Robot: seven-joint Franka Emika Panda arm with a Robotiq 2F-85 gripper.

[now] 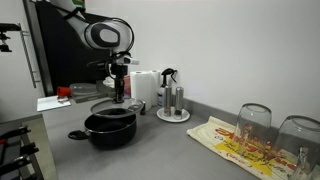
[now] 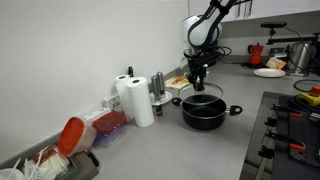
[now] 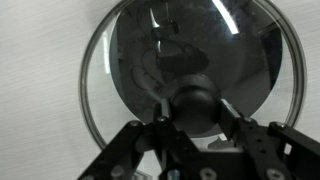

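Observation:
A black two-handled pot (image 1: 108, 132) stands on the grey table. Just above it hangs a round glass lid (image 1: 112, 106) with a silver rim, and my gripper (image 1: 119, 97) is shut on the lid's black knob. From the other side, the lid (image 2: 200, 96) appears over the pot (image 2: 204, 115), close to its rim and a little off centre. Looking down in the wrist view, the knob (image 3: 195, 107) sits between the fingertips, and the pot's dark inside shows through part of the glass. Whether lid and rim touch is hard to tell.
Bottles on a white plate (image 1: 173, 115) and paper towel rolls (image 1: 145, 88) stand behind the pot. Glass jars (image 1: 253, 125) rest on a yellow cloth (image 1: 230, 142) at the right. The table's front middle is clear.

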